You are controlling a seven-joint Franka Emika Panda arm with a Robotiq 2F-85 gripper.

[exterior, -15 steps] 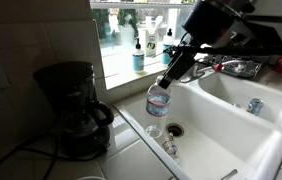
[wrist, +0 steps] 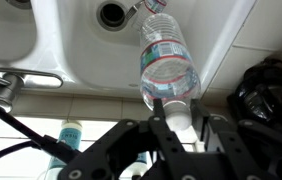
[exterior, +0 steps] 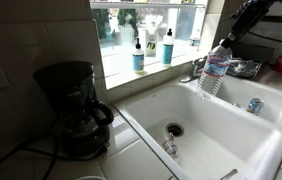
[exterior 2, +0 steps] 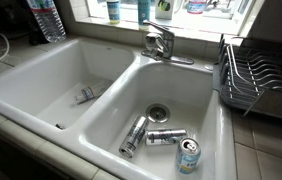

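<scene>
A clear plastic water bottle (exterior: 215, 70) with a red, white and blue label hangs over the sink in exterior view 1. My gripper (exterior: 227, 42) is above it, shut on its cap end. The wrist view shows the bottle (wrist: 163, 55) stretching away from my gripper, its white cap (wrist: 179, 119) between the fingers and its far end over the basin. A similar labelled bottle (exterior 2: 47, 20) appears at the top left of exterior view 2; I cannot tell whether it is the same one.
The white double sink (exterior 2: 131, 75) has a clear item (exterior 2: 85, 95) in one basin and several cans (exterior 2: 189, 155) in the other. A faucet (exterior 2: 159, 42) stands at the back. Soap bottles (exterior: 138, 57) line the sill; a coffee maker (exterior: 76, 110) and dish rack (exterior 2: 261, 75) flank the sink.
The bottle has travelled right and upward in exterior view 1, from the near basin's edge to farther over the sink. My gripper has stayed on it, and the arm has drawn away rightward.
</scene>
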